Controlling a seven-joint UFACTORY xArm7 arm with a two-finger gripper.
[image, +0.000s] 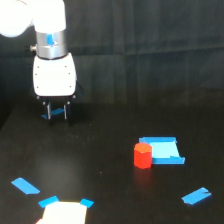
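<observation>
A red block (143, 155) stands on the dark table, right of the middle. Behind it and slightly to its right lies a pale square (165, 150) edged with blue tape; the block overlaps its left front part in this view. At the far left my gripper (57, 112) points down, its two thin dark fingers apart and nothing seen between them but background. A wide stretch of table separates the gripper from the block. How high the fingertips hang above the table is hard to tell.
Blue tape strips lie at the left (25, 186) and right front (196, 196). A pale object (64, 213) with blue tape near its corners and something red beside it is cut off by the bottom edge. Mid-table is clear.
</observation>
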